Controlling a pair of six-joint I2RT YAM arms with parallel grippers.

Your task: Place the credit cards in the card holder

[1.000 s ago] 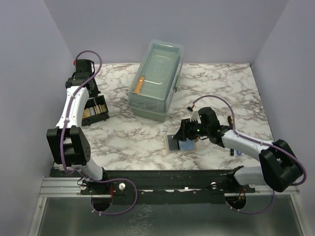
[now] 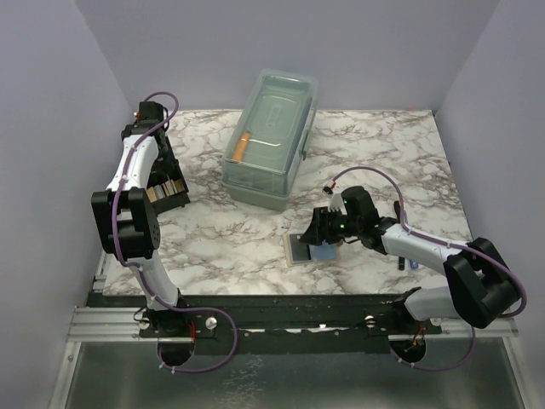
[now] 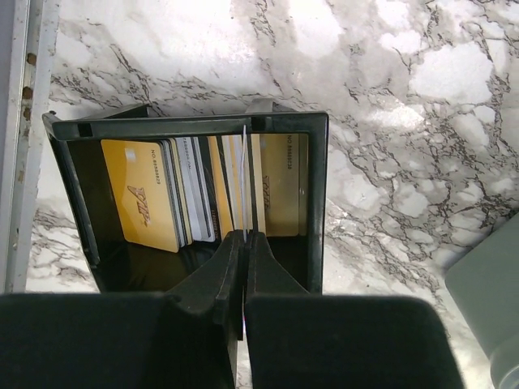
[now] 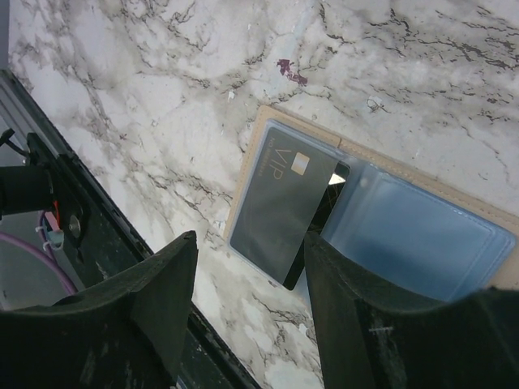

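Observation:
The black card holder (image 3: 319, 186) holds several gold, silver and cream cards (image 3: 142, 194) at the left of the table. Above it, my left gripper is shut; a thin pale upright line shows just beyond its tips, and whether that is held cannot be told. In the right wrist view a grey VIP card (image 4: 280, 207) lies on a tray (image 4: 255, 146) with a blue compartment (image 4: 413, 235) alongside. My right gripper is over the card, fingers apart, with nothing gripped.
A large lidded translucent box (image 2: 272, 128) stands at the back middle. Dark slim items (image 2: 400, 260) lie at the right, partly behind the right arm. The front middle of the table holds the tray with the VIP card.
The left arm has shifted down over the card holder, slightly toward the back of the table. The right arm looks unmoved in the top view.

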